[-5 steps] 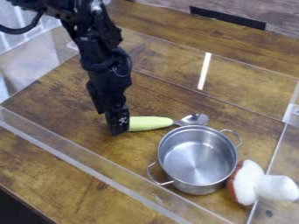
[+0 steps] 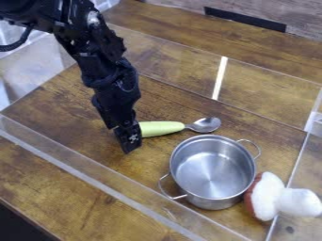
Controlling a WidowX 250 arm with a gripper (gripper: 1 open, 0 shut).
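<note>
My black gripper (image 2: 126,132) is low over the wooden table (image 2: 56,188), at the left end of a pale green elongated object (image 2: 163,128), partly covering it. The gripper stands open; whether anything lies between its fingers is hard to make out. The silver bowl of a spoon (image 2: 205,124) is at the right end of the green object, its handle.
A steel pot (image 2: 212,171) with two handles stands at the front right. Beside it are red-and-white objects (image 2: 269,196). The back and left of the table are mostly clear.
Since about a second ago the gripper has come slightly lower and slightly right. The pot is unmoved.
</note>
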